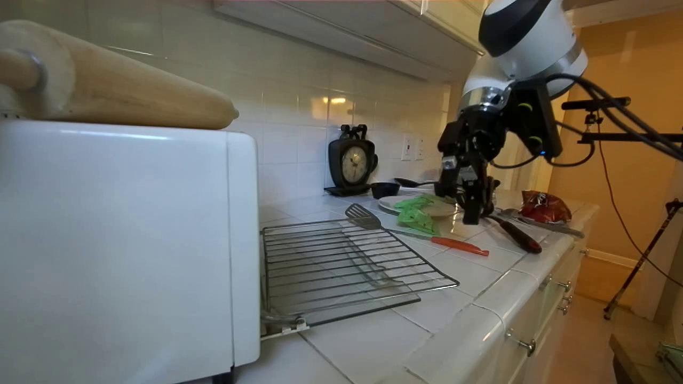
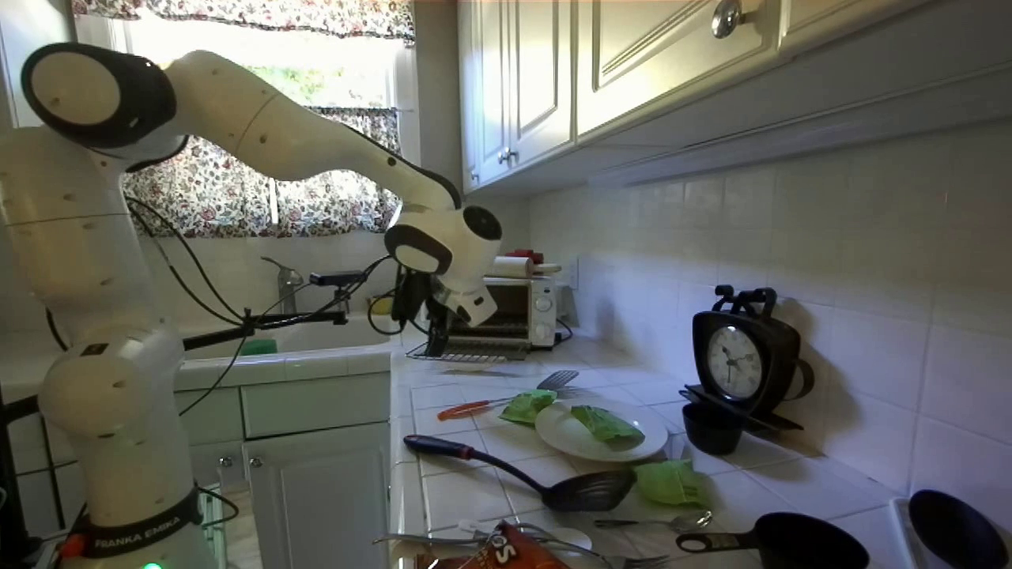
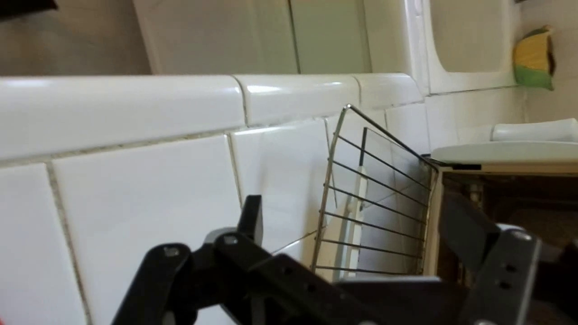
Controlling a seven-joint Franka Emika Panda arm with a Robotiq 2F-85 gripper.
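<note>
My gripper is open, its two black fingers wide apart with nothing between them in the wrist view. A wire rack (image 3: 374, 254) shows beyond that gap, sticking out from the open toaster oven (image 3: 433, 216). In exterior view 1 the gripper (image 1: 466, 204) hangs above the counter, to the right of the rack (image 1: 346, 265) and clear of it. Below and behind it lie a spatula with a red handle (image 1: 459, 245), green leaf-like pieces (image 1: 417, 218) and a white plate (image 2: 560, 438). Part of the plate is hidden by the gripper in exterior view 1.
A rolling pin (image 1: 141, 89) rests on the toaster oven. Along the wall stands a black clock (image 1: 352, 160). A black slotted turner (image 2: 583, 490), a small black pan (image 2: 806, 542) and a red bag (image 1: 544, 208) crowd the far counter. Bare tiles (image 3: 146, 200) lie along the front edge.
</note>
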